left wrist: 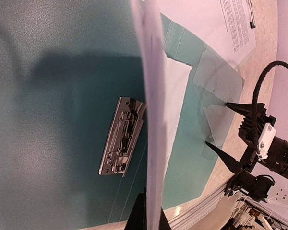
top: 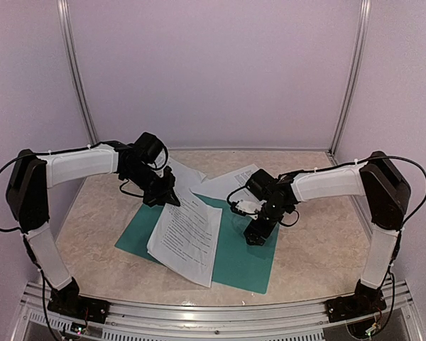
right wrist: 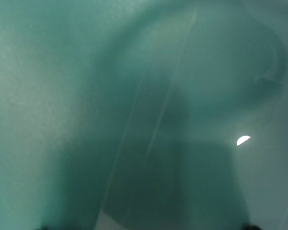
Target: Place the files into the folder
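Note:
A green folder (top: 245, 263) lies open on the table, its metal clip (left wrist: 121, 136) visible in the left wrist view. Over its left half hangs a sheaf of printed paper (top: 184, 238), its upper end raised in my left gripper (top: 170, 199), which is shut on it; from the left wrist it appears edge-on. My right gripper (top: 254, 238) is open, low over the folder's right half at the clear pocket (left wrist: 216, 124). The right wrist view shows only blurred green surface.
More printed sheets (top: 231, 179) lie behind the folder. Bare table (top: 319, 263) is free at both sides. Walls and metal rails bound the area.

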